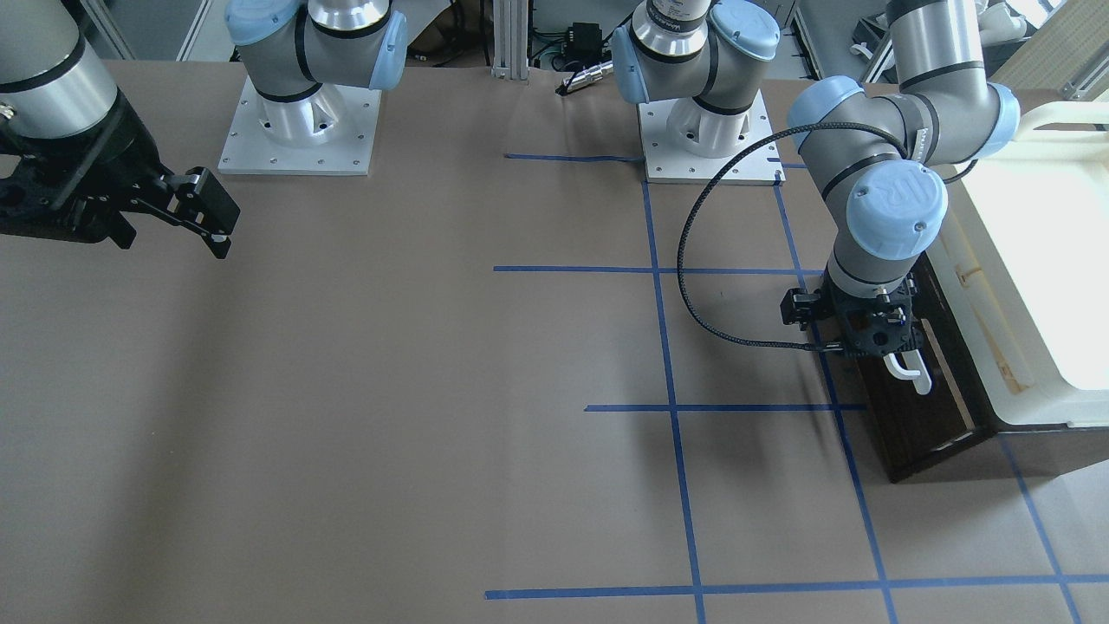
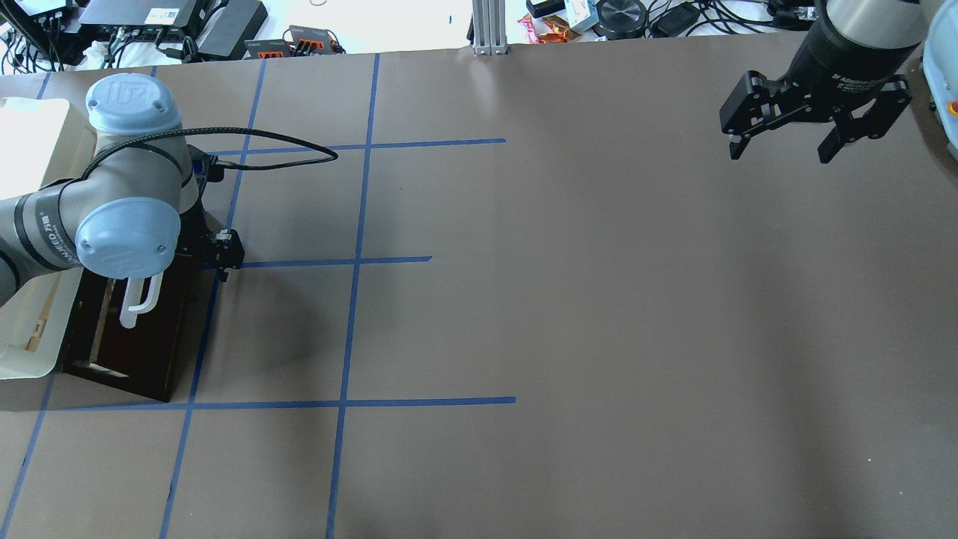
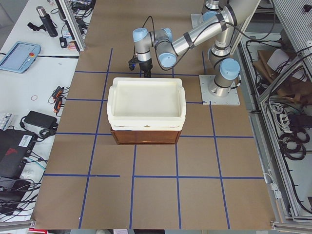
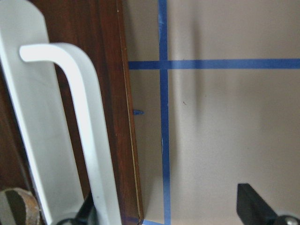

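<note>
A dark wooden box (image 2: 135, 359) carries a white plastic bin (image 3: 146, 105) on top. On its side is a white handle (image 4: 89, 117) on a drawer front, which stands slightly out in the front view. My gripper (image 1: 847, 317) is at that handle; in the left wrist view one finger (image 4: 84, 215) sits behind the handle's lower part and the other finger (image 4: 253, 206) is off to the right over the floor, so the fingers are open around it.
Bare floor with blue tape grid (image 1: 676, 411) lies beside the box. Other arms stand around the area, one with a black gripper (image 2: 813, 117) opposite mine.
</note>
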